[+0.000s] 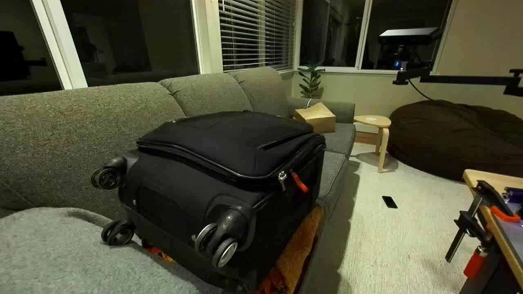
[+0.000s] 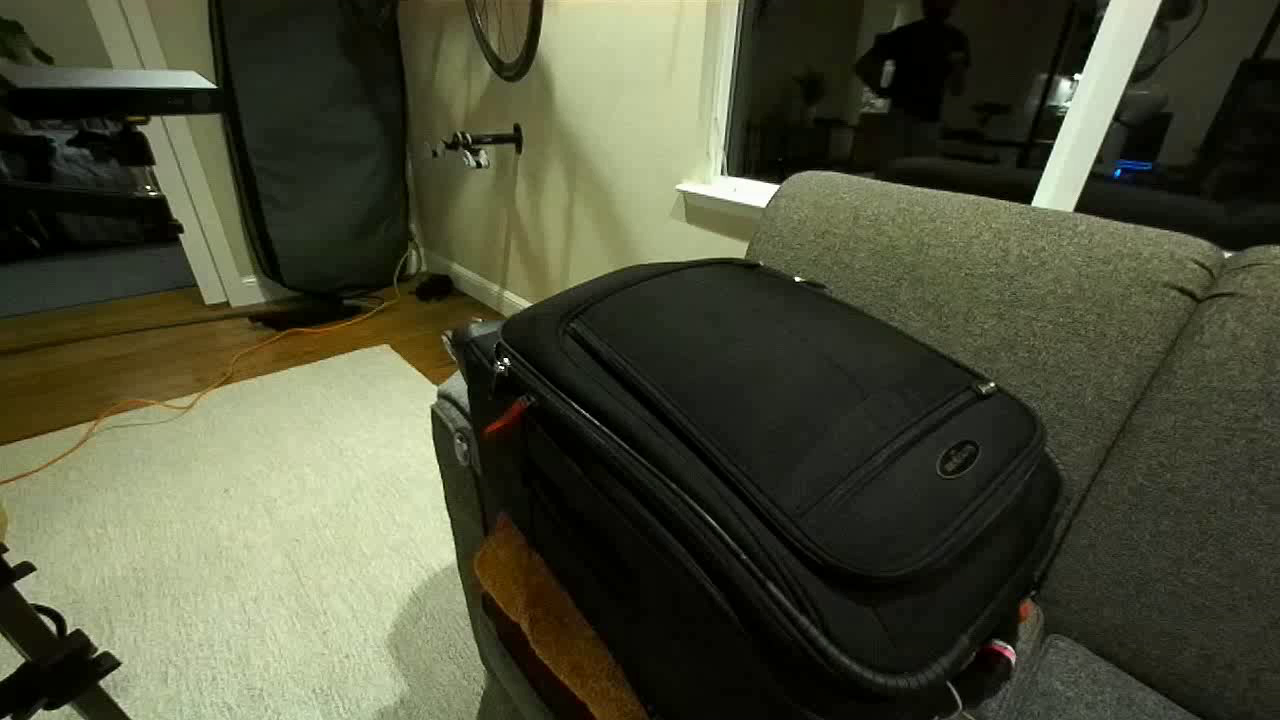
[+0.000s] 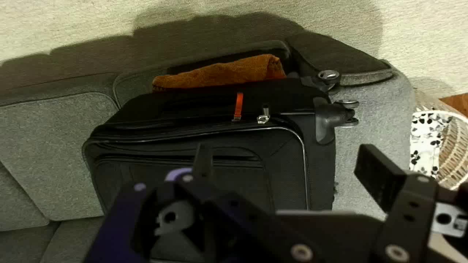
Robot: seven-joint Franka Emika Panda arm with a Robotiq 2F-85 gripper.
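Observation:
A black soft-sided suitcase (image 1: 235, 142) lies flat on the grey couch, its wheels toward the near arm in exterior view 1. An orange-red zipper pull (image 1: 299, 182) hangs on its side beside a metal zipper slider (image 1: 282, 179). From above, the wrist view shows the suitcase (image 3: 228, 144), the orange pull (image 3: 238, 105) and the slider (image 3: 263, 117). My gripper stands open over the suitcase, fingers wide apart and nothing between them. Neither exterior view shows the gripper.
A brown towel (image 3: 223, 72) sticks out from under the suitcase at the couch's front. Beyond the couch arm stands a wicker basket (image 3: 454, 149). A brown paper bag (image 1: 316, 117) sits at the couch's far end. A table with clamps (image 1: 490, 196) stands at right; carpet (image 1: 392, 240) lies between.

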